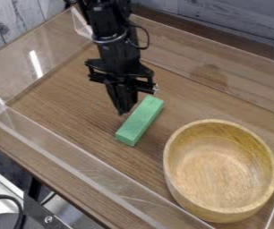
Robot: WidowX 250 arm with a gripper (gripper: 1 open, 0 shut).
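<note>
My black gripper (pixel 123 104) is over the wooden tabletop, just above and left of the upper end of a green rectangular block (pixel 141 122). The block lies flat and uncovered, angled from upper right to lower left. The fingers look close together, with nothing visible between them; I see them only small and dark.
A large round tan bowl (pixel 219 170) sits at the lower right, near the block. The table (pixel 50 107) is clear on the left and at the upper right. Clear edging runs along the lower left, with dark cables beyond it.
</note>
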